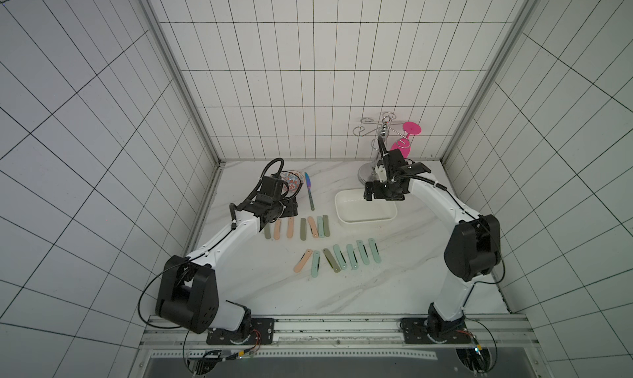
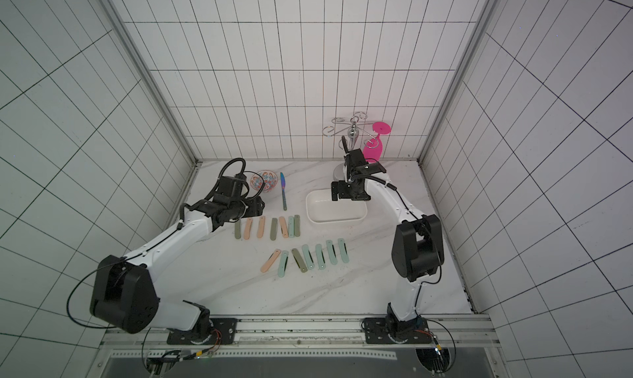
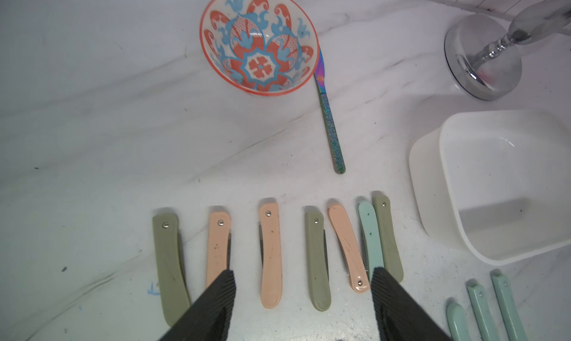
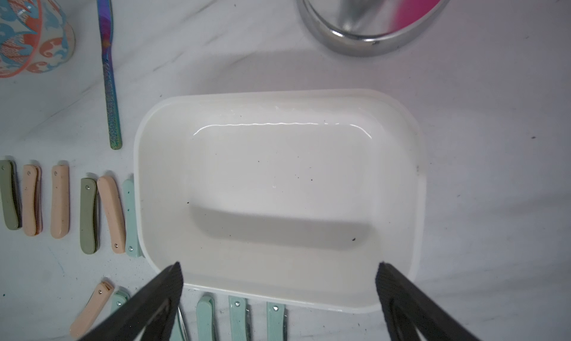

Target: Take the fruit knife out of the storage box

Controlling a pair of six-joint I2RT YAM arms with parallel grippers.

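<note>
The white storage box [image 4: 279, 162] appears empty, with my right gripper above it, open and holding nothing. Folded fruit knives in sage, peach and mint lie in two rows on the table left of and in front of the box, among them a peach knife [image 3: 271, 255] and a sage knife [image 3: 317, 259]. My left gripper is above the back row, open with nothing visible between its fingers.
A patterned bowl [image 3: 260, 40] and an iridescent table knife [image 4: 110, 97] lie at the back left. A chrome stand [image 1: 384, 134] with a pink goblet stands behind the box. The table's front stretch is fairly clear.
</note>
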